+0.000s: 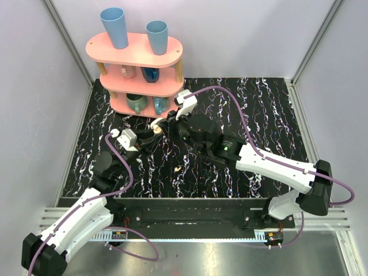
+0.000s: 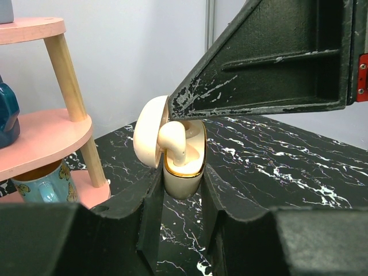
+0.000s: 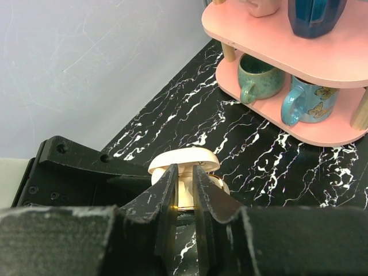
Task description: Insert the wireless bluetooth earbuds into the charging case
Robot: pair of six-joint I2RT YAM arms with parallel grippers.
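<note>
The cream charging case [image 2: 181, 179], lid [image 2: 146, 129] raised, is held upright in the shut fingers of my left gripper. A white earbud [image 2: 171, 140] sits at the case's mouth, with a dark finger of my right gripper reaching over it from above. In the right wrist view my right gripper is shut at the case, on what seems to be the earbud, mostly hidden by the fingertips. A small cream piece [image 1: 177, 169], likely the other earbud, lies on the black marble table.
A pink three-tier shelf [image 1: 135, 49] with cups and mugs stands at the back left, close behind the grippers. The table [image 1: 253, 109] is clear at the back right.
</note>
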